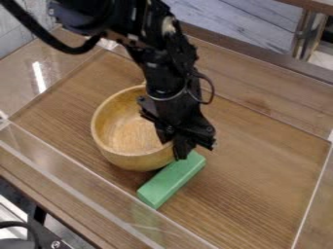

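My black gripper [182,138] is shut on the right rim of a wooden bowl [115,131], low over the table at the centre of the camera view. A green block [170,180] lies just in front and to the right of the bowl, partly behind the gripper at its far end. Whether the bowl touches the table or the block is hard to tell.
The wooden table [252,191] is clear on the right and at the back left. Low walls edge it, with a railed structure at the back right.
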